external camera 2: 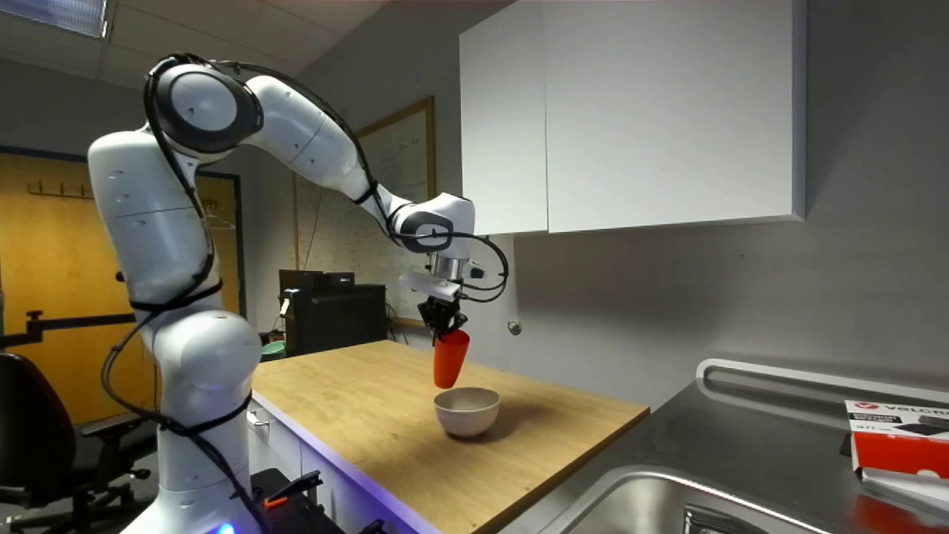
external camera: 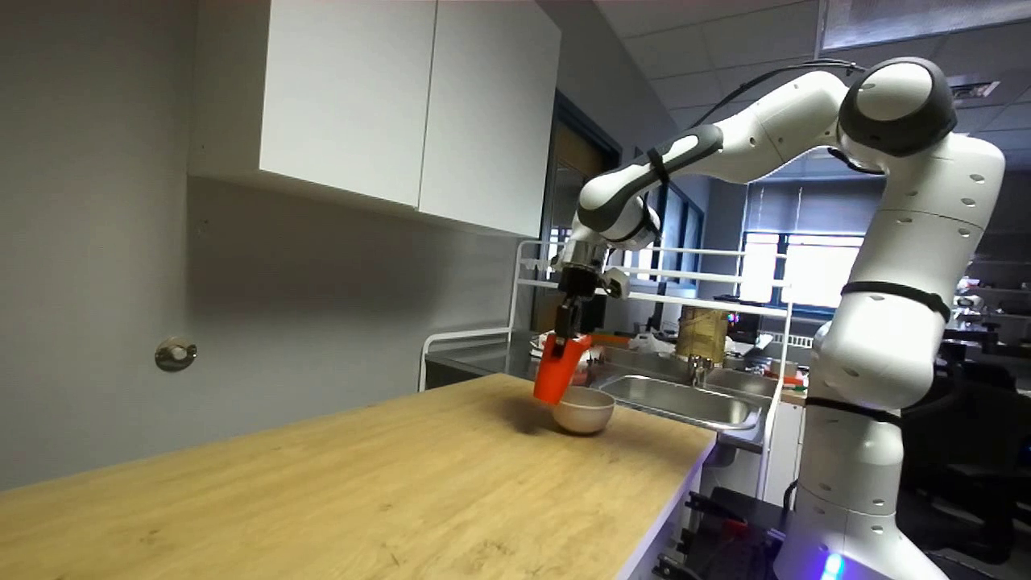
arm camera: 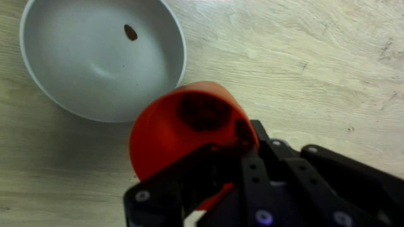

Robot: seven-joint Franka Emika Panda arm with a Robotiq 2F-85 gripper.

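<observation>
My gripper is shut on the rim of an orange-red cup [arm camera: 159,140], seen from above in the wrist view. Dark contents lie at the bottom of the cup, too shadowed to make out. In both exterior views the cup [external camera: 557,370] hangs tilted above the table, close beside a pale bowl [external camera: 584,411]. From the second exterior view the cup [external camera 2: 450,359] appears just above the bowl's [external camera 2: 467,411] far rim. Inside the bowl [arm camera: 87,56] lies a small brown almond-shaped piece [arm camera: 130,32], along with a few tiny specks.
The wooden tabletop [external camera: 319,474] is clear apart from the bowl. Beyond its end are a dark counter and a metal sink [external camera: 676,396]. White cabinets [external camera 2: 667,116] hang on the wall above. A red and white box [external camera 2: 898,445] sits on the counter.
</observation>
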